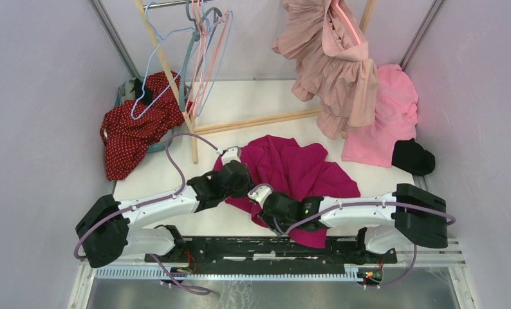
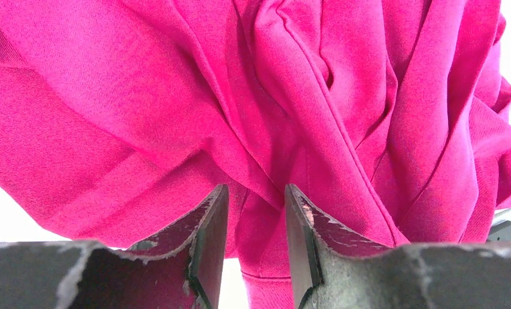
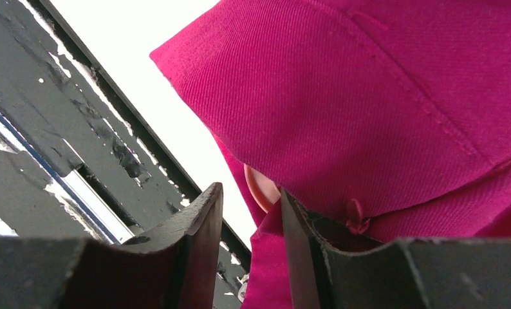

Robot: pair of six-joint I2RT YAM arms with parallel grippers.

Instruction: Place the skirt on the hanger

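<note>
A magenta skirt (image 1: 291,164) lies crumpled on the white table, partly covered by both arms. In the left wrist view, folds of the skirt (image 2: 343,116) fill most of the picture. My left gripper is part open over them, its fingers apart. My right gripper is also part open, at the skirt's near edge, with magenta cloth (image 3: 266,277) showing between and below its fingers. A curved pale pink piece (image 3: 259,188), perhaps part of a hanger, peeks out from under the cloth there; the rest of it is hidden.
Several blue, grey and pink hangers (image 1: 204,61) hang on the wooden rack at the back left. A dusty-pink garment (image 1: 333,71) hangs at the right. Red dotted cloth (image 1: 137,132), pink cloth (image 1: 385,116) and a black item (image 1: 414,158) lie at the sides.
</note>
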